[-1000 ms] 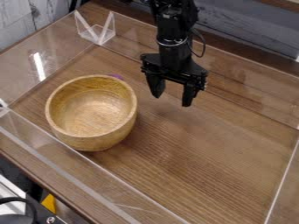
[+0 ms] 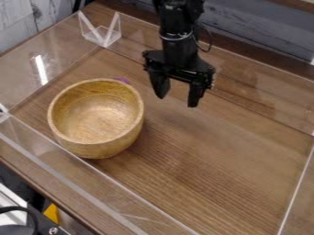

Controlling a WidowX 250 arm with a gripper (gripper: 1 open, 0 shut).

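Note:
A black robot arm reaches down from the top centre, its gripper (image 2: 179, 90) low over the wooden table, with two dark finger parts at left and right. Nothing is between them. A large yellow bowl (image 2: 95, 138) stands to the left and front of the gripper, empty as far as it shows. A small purple item (image 2: 123, 80) lies behind the bowl, left of the gripper.
A clear plastic V-shaped stand (image 2: 101, 29) stands at the back left. A small yellow object (image 2: 50, 211) and a black cable are at the front-left edge. The right and front of the table (image 2: 221, 174) are clear.
The gripper has shifted very slightly up and back over the last second. The bowl and other objects stay in place.

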